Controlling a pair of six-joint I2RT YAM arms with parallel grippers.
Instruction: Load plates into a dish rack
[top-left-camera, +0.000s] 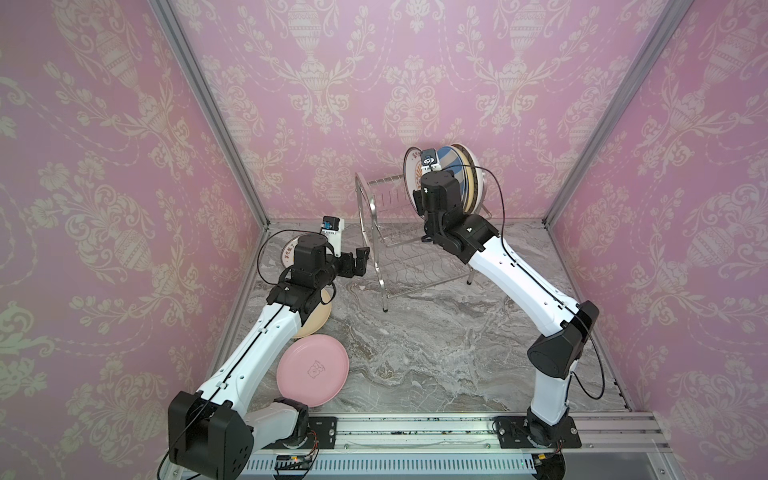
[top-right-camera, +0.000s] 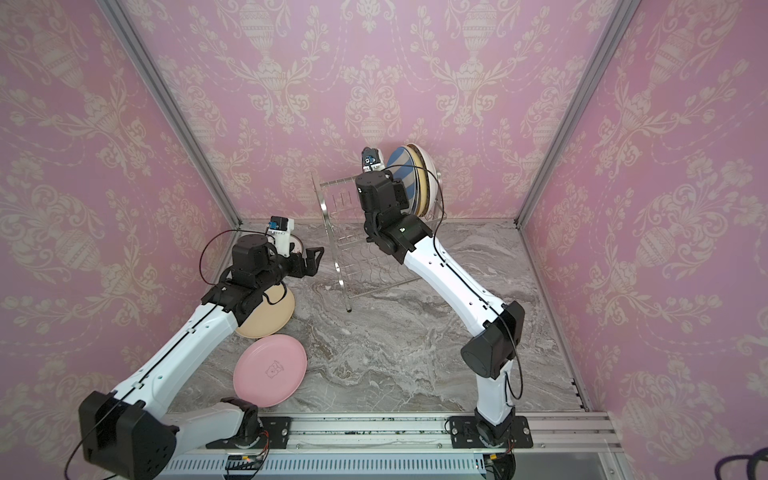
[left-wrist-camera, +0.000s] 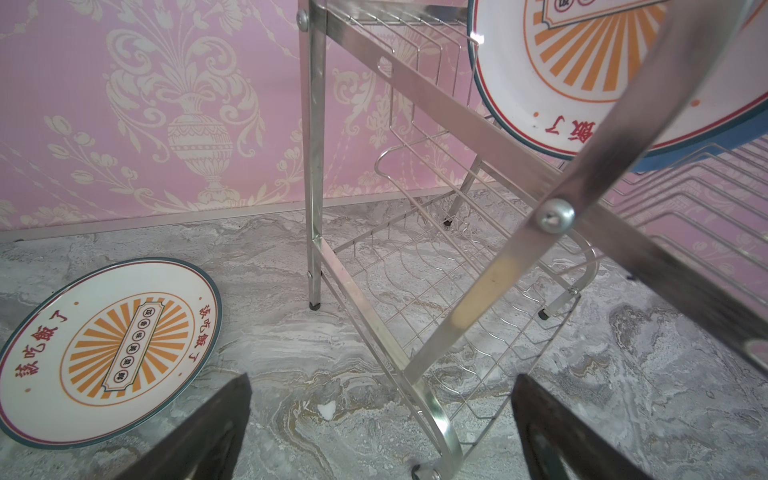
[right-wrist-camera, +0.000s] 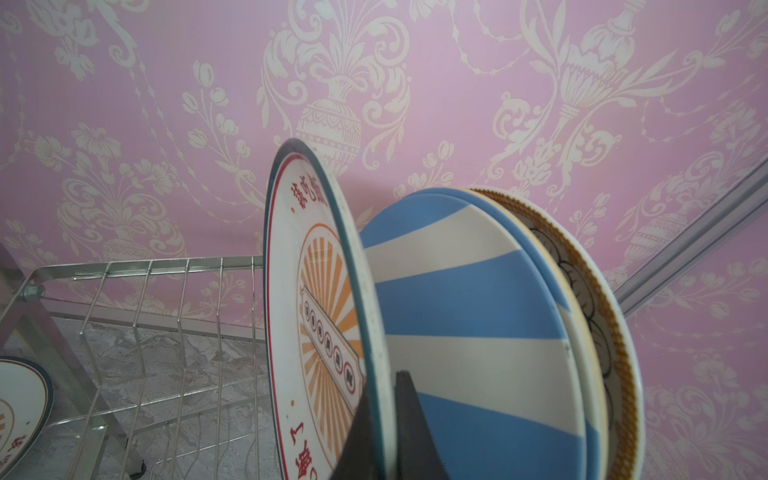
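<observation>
My right gripper is shut on the rim of an upright white-and-orange plate in the rack's upper tier, beside a blue-striped plate and several others standing at the right. My left gripper is open and empty at the left side of the metal dish rack. A white-and-orange plate lies flat on the floor left of the rack, with a beige plate and a pink plate nearer the front, partly under or beside my left arm.
The rack's upper tier has empty slots to the left of the standing plates, and its lower tier is empty. The marble surface is clear in the middle and right front. Pink walls close in the back and sides.
</observation>
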